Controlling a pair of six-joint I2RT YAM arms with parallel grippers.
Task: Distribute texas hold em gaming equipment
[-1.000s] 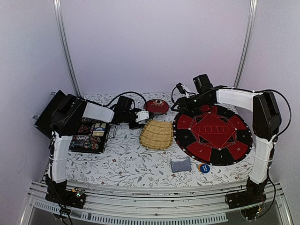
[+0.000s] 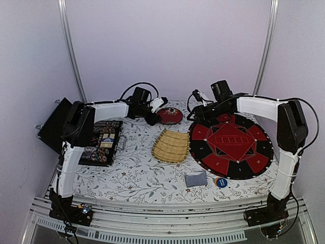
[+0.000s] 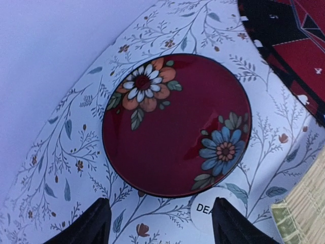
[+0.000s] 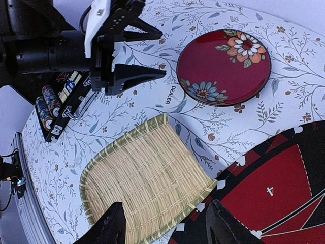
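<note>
A white dealer button (image 3: 205,213) lies on the floral cloth, close to the rim of a dark red flowered plate (image 3: 175,122) and partly hidden by one finger of my left gripper. That gripper stands open with nothing between its fingers, left of the plate in the right wrist view. My right gripper is open and empty, above the woven bamboo tray (image 4: 147,175) and the edge of the red-and-black round game mat (image 4: 269,188). An open black case (image 2: 104,145) with chips sits at the left.
A grey-blue packet (image 2: 195,178) and a small pile of round discs (image 2: 220,182) lie at the front, below the mat. The cloth between case and packet is clear. The case's raised lid (image 2: 56,124) leans at the left wall.
The left arm has swung away from the bamboo tray, back toward the rear and beside the red plate. My right arm shifted only slightly. The tray moved slightly right; the mat stayed where it was.
</note>
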